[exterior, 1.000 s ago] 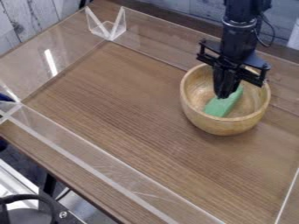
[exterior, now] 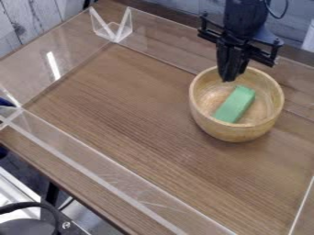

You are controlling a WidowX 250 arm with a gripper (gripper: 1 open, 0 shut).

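Note:
A tan bowl [exterior: 211,115] sits on the right side of the wooden table, holding a green block [exterior: 234,105]. My dark gripper [exterior: 230,61] is above the back rim of the bowl, shut, with nothing visible between its fingers.
The wooden table [exterior: 110,128] is clear across the middle and front. A clear, V-shaped plastic piece [exterior: 112,23] stands at the back left. A black object [exterior: 31,222] is at the lower left corner.
My gripper has risen up and back from the bowl, uncovering more of the green block.

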